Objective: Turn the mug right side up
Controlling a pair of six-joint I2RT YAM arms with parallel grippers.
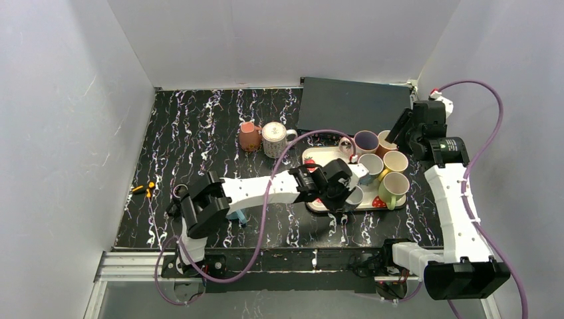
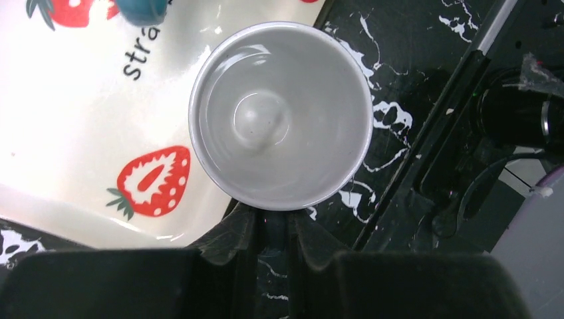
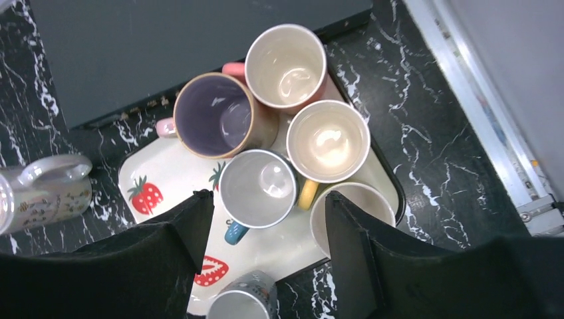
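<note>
A white mug [image 2: 279,113] with its opening facing up is held by my left gripper, shut on it, over the near left part of the strawberry tray [image 2: 80,133]. In the top view the mug [image 1: 354,197] is partly behind that gripper. My right gripper is part open above the group of upright mugs on the tray's right, nothing seen between its fingertips; in the top view it is at the right, beside the dark board.
Several mugs crowd the tray, among them a green one [image 1: 392,187]. A white patterned mug [image 1: 275,139] and brown cup [image 1: 250,137] stand behind left. A dark board [image 1: 346,101] lies at the back. The far left table holds small tools [image 1: 140,189].
</note>
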